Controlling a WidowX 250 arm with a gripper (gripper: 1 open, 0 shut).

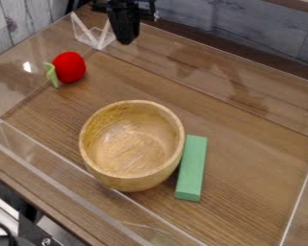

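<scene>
My black gripper point(124, 32) hangs at the top, left of centre, its tip pointing down above the back of the table, shut with nothing visible between its fingers. Below and left of it a red round object with a green stem point(68, 68) lies on the wooden table. A large tan bowl point(128, 145) sits in the front middle, with a green bar point(192, 167) lying along its right side.
The wooden table point(253, 144) is clear on the right and across the middle behind the bowl. A raised wall point(260, 27) runs along the back. The table's left edge lies at the lower left.
</scene>
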